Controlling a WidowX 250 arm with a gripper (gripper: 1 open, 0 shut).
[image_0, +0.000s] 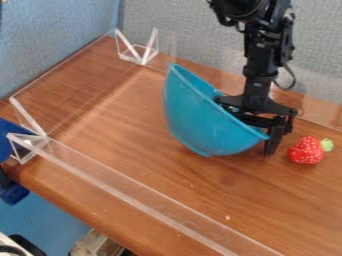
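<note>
A large turquoise bowl (197, 112) rests tipped on the wooden table, its left side raised. The black gripper (261, 130) is low at the bowl's right rim, with part of it over or inside the bowl; whether its fingers grip the rim cannot be told. A red toy strawberry (306, 151) with a green top lies on the table to the right of the gripper, apart from it and the bowl.
Clear plastic barriers with clear brackets (30, 140) edge the wooden table (120, 170). The table's left part and front right are clear. Grey and blue padded walls stand behind and to the left.
</note>
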